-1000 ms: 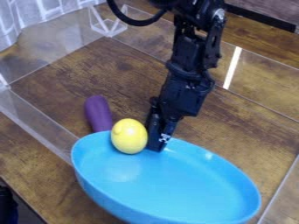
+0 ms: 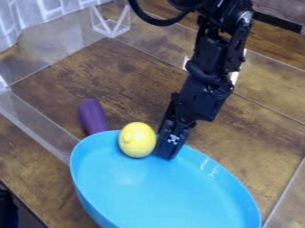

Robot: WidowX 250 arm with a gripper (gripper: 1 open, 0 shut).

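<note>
A yellow lemon-like object [image 2: 137, 140] rests in the upper left part of a blue bowl [image 2: 167, 196]. My black gripper [image 2: 169, 142] is low at the bowl's back rim, just right of the yellow object; its fingertips are dark and partly hidden, and whether they touch the object I cannot tell. A purple elongated object [image 2: 92, 116] lies on the wooden board outside the bowl, to the upper left.
The wooden surface [image 2: 84, 71] is bare around the back and right. Clear plastic edging runs along the left, with a white rack [image 2: 36, 18] at the top left.
The arm has shifted slightly right and become more tilted. The bowl looks slightly lower in view than a second ago, and the yellow object has shifted slightly.
</note>
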